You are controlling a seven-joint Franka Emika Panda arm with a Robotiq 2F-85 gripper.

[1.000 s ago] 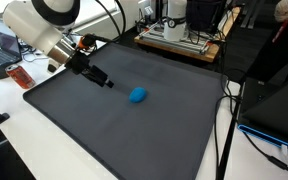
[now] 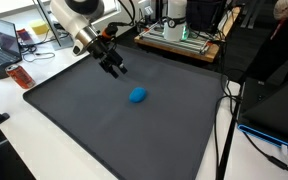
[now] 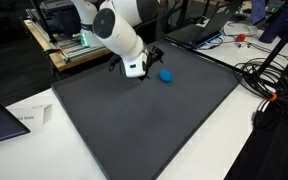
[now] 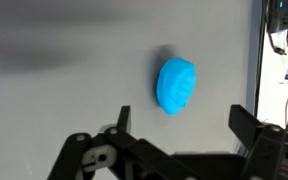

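Observation:
A small blue object (image 2: 137, 95), smooth and roughly oval, lies on the dark grey tabletop (image 2: 104, 112). In the wrist view the blue object (image 4: 176, 85) shows between and a little beyond the fingertips, with nothing touching it. My gripper stands open, its two dark fingers far apart and empty. From the first exterior view, the gripper (image 2: 118, 71) hangs low over the table, behind and left of the blue object. The second exterior view has the blue object (image 3: 165, 75) just right of the gripper (image 3: 144, 70).
An orange-red can (image 2: 21, 77) stands by the table's left corner, with a laptop (image 2: 9, 45) behind it. Cables (image 3: 259, 75) run along one table edge. A wooden-topped stand (image 2: 189, 45) is at the back. Most of the tabletop is bare.
Over the last second my arm and gripper have shifted right and toward the back in the first exterior view. The blue object has stayed in place.

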